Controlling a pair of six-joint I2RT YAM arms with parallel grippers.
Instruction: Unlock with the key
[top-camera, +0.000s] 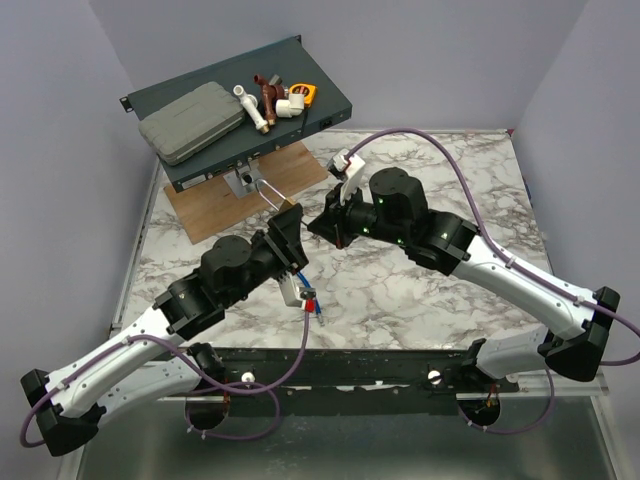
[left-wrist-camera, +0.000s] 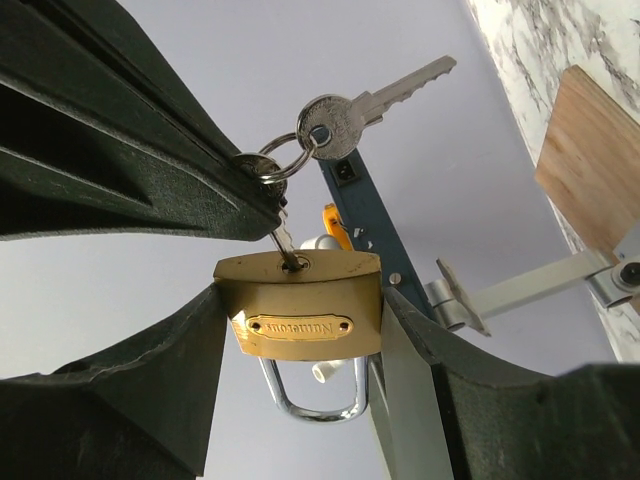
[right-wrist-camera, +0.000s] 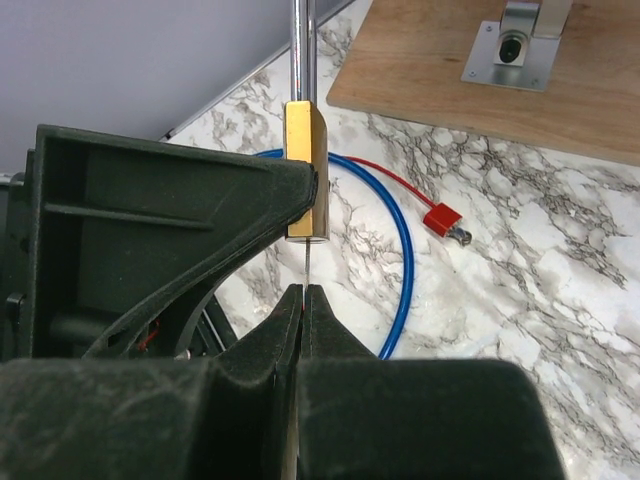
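A brass padlock (left-wrist-camera: 305, 305) sits between the fingers of my left gripper (top-camera: 291, 207), which is shut on its sides. Its steel shackle (left-wrist-camera: 318, 413) points away from the keyhole, and both legs appear to run into the body. A key (left-wrist-camera: 283, 236) has its tip at the padlock's keyhole, with part of the blade showing. My right gripper is shut on this key's head, largely covered by its fingers (left-wrist-camera: 200, 190). On the same ring, a second key (left-wrist-camera: 345, 118) hangs free. How deep the blade sits cannot be told.
Behind the grippers stands a dark shelf (top-camera: 235, 140) carrying a grey case (top-camera: 192, 122), pipe fittings and a tape measure. Beneath it lies a wooden board (top-camera: 200, 208) with a metal bracket (top-camera: 240, 182). A blue hose (right-wrist-camera: 404, 250) rests on the marble table, clear at right.
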